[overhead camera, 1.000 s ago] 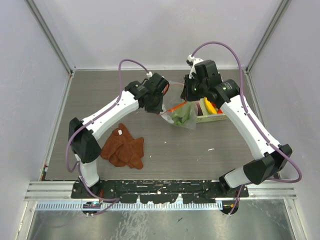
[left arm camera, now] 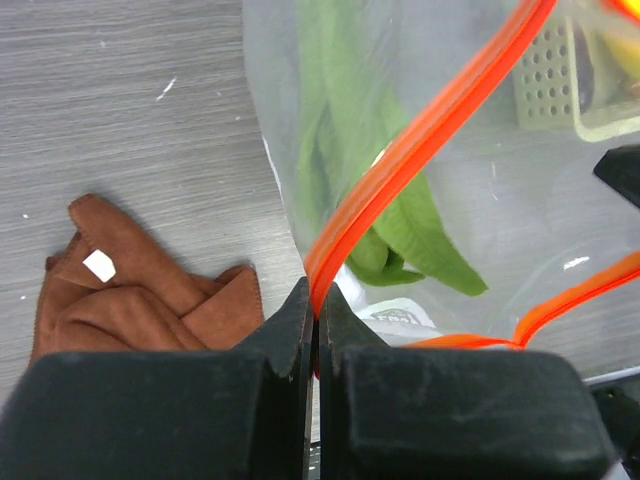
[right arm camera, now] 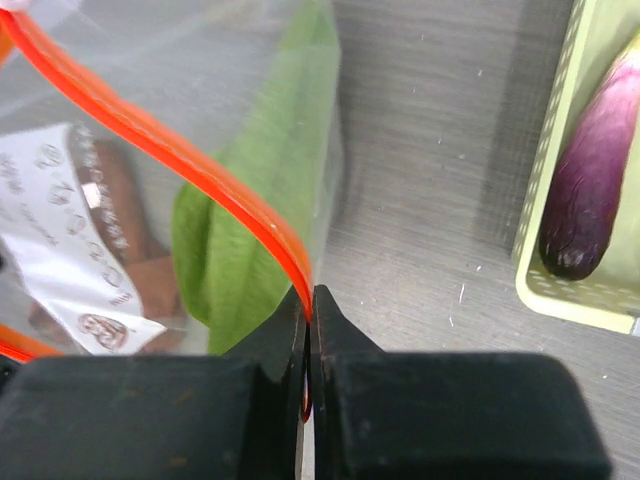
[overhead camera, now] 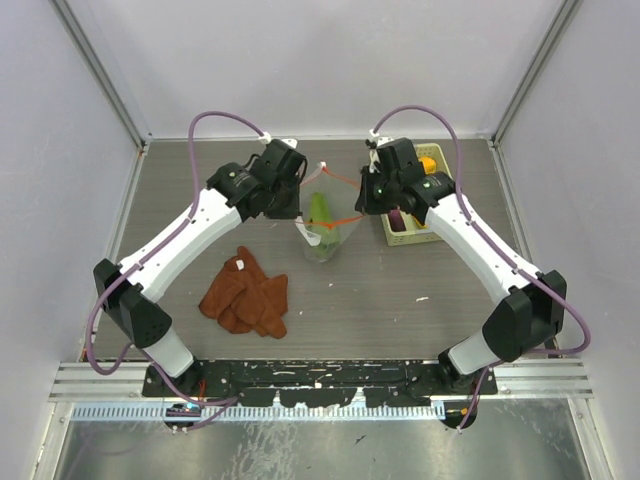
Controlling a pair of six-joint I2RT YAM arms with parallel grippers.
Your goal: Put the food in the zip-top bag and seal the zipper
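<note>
A clear zip bag with orange zipper edges [overhead camera: 340, 224] hangs mouth-up between both grippers, green vegetable [left arm camera: 420, 235] inside, along with a white printed panel [right arm camera: 75, 240]. My left gripper is shut on one zipper edge at the bag's left. My right gripper is shut on the zipper at the other side. The pale green basket [right arm camera: 535, 280] stands at the back right, holding a purple eggplant [right arm camera: 590, 160] and yellow food [overhead camera: 426, 164].
A brown cloth [overhead camera: 245, 295] lies at the front left of the grey table. The table's front middle is clear.
Over the last second my left gripper has moved left and my right one downward, level with it; the bag now hangs more upright, stretched between them.
</note>
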